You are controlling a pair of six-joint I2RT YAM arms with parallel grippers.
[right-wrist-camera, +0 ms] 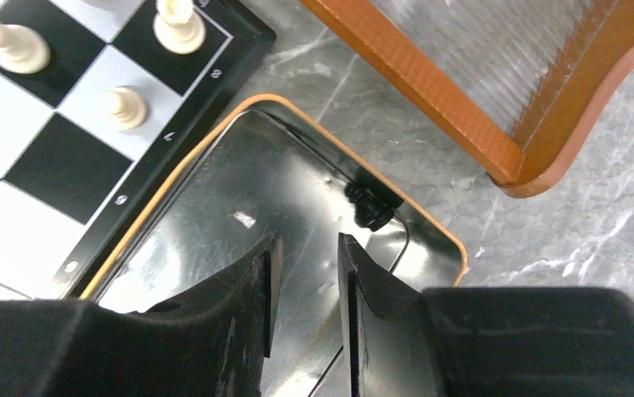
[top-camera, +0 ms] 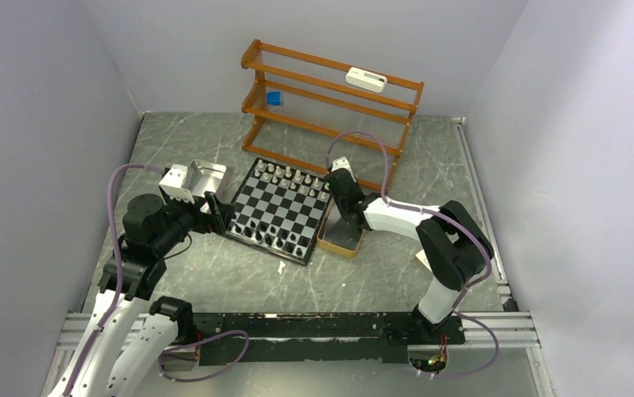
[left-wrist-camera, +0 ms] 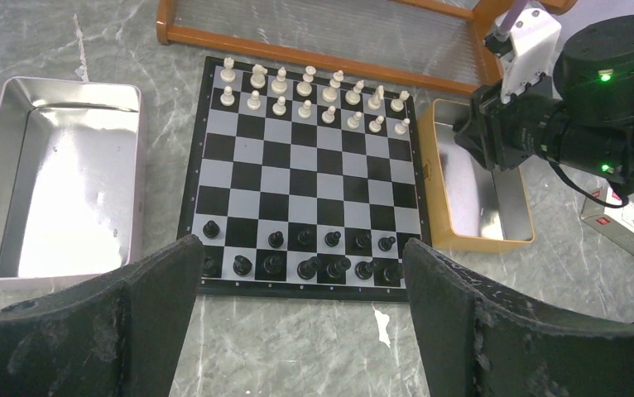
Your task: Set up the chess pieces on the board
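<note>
The chessboard (left-wrist-camera: 309, 186) carries white pieces along its back rows and black pieces (left-wrist-camera: 305, 269) along the front. My right gripper hangs over the gold-rimmed tin (left-wrist-camera: 438, 207) beside the board, fingers part open with nothing seen between them. A dark piece (right-wrist-camera: 372, 211) lies on its side against the tin's far wall, just ahead of those fingers. My left gripper stands open at the board's left, above the front-left area, holding nothing.
An empty steel tray (left-wrist-camera: 82, 182) lies left of the board. A wooden rack (top-camera: 330, 124) stands behind. A small box (left-wrist-camera: 624, 223) is to the right. The front table (top-camera: 272, 289) is mostly clear.
</note>
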